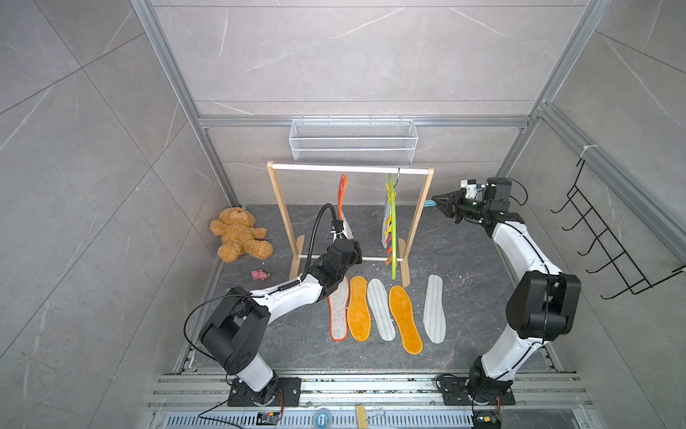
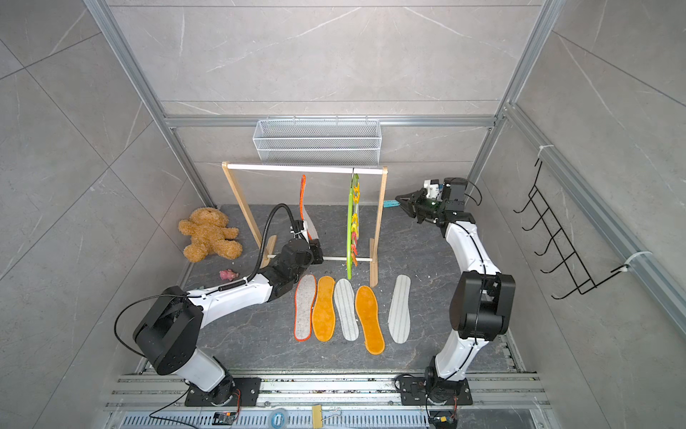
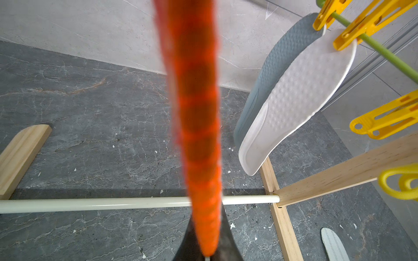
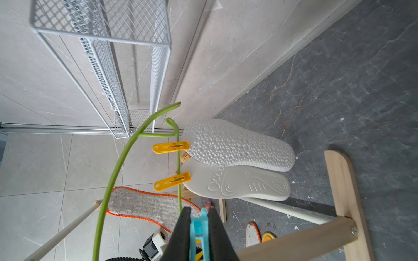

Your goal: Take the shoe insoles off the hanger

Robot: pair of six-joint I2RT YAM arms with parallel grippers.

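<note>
My left gripper, at the rack's middle in the top views, is shut on an upright orange-edged insole (image 3: 193, 130), also seen as the grey felt insole (image 4: 148, 204). Two pale insoles (image 4: 237, 143) hang in yellow clips (image 4: 172, 181) on the green hanger (image 4: 109, 182), right of it on the rack. My right gripper, just outside the rack's right post (image 1: 422, 193), is shut on a thin cyan piece (image 4: 199, 228).
Several insoles (image 1: 403, 318) lie flat before the rack. A teddy bear (image 1: 239, 232) and pink toy (image 1: 260, 274) lie left. A wire basket (image 1: 353, 136) hangs behind; black hooks (image 1: 600, 236) hang right.
</note>
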